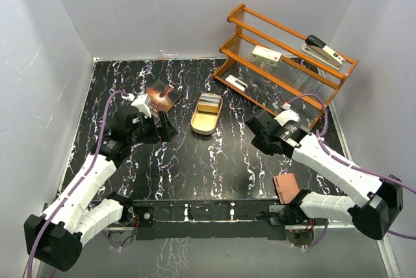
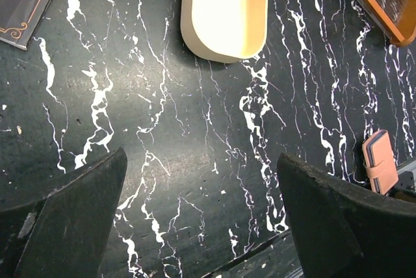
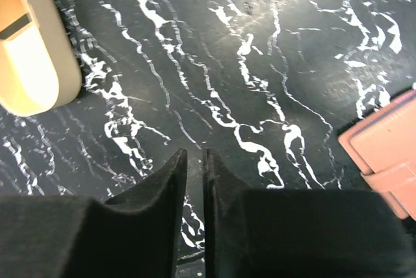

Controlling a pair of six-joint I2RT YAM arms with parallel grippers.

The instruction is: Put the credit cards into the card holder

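Observation:
A tan oval tray (image 1: 204,124) stands mid-table, with several cards (image 1: 209,100) upright at its far end. At the front right lies the salmon-pink wallet-like card holder (image 1: 286,188), folded flat; its edge also shows in the right wrist view (image 3: 390,151). My left gripper (image 1: 166,125) is open left of the tray, and only bare table appears between its fingers in the left wrist view. Over the table between tray and shelf hangs my right gripper (image 1: 255,136). Its fingertips (image 3: 177,167) are close together with a narrow, empty gap.
A slanted wooden shelf (image 1: 286,73) fills the back right, holding a stapler (image 1: 324,50), a small box (image 1: 266,56) and a white item (image 1: 236,82). A dark booklet (image 1: 162,95) lies behind my left gripper. The middle front of the table is clear.

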